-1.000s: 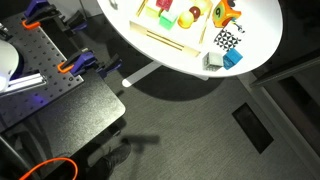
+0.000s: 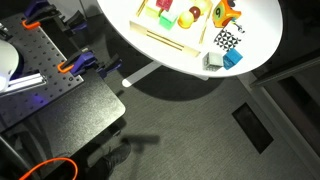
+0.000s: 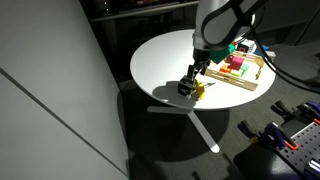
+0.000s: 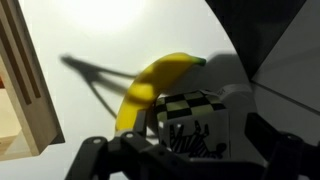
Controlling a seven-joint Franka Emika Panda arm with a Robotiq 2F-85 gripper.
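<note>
In the wrist view my gripper is open, its dark fingers (image 4: 265, 137) on either side of a small box (image 4: 192, 128) with a black-and-white checkered top and a printed pale face. Whether they touch the box cannot be told. Right beside the box lies a yellow banana (image 4: 158, 82), its tip toward the upper right. Exterior view 2 has the gripper (image 3: 187, 87) low over the near edge of the round white table, close to the banana (image 3: 200, 91). No part of the arm can be made out in exterior view 1.
A wooden tray (image 3: 258, 74) with colored toys stands right of the arm in exterior view 2. In exterior view 1 a grey cube (image 2: 212, 62) and a blue cube (image 2: 233, 57) sit near the table edge. Bare white tabletop (image 3: 150, 60) spreads to the left.
</note>
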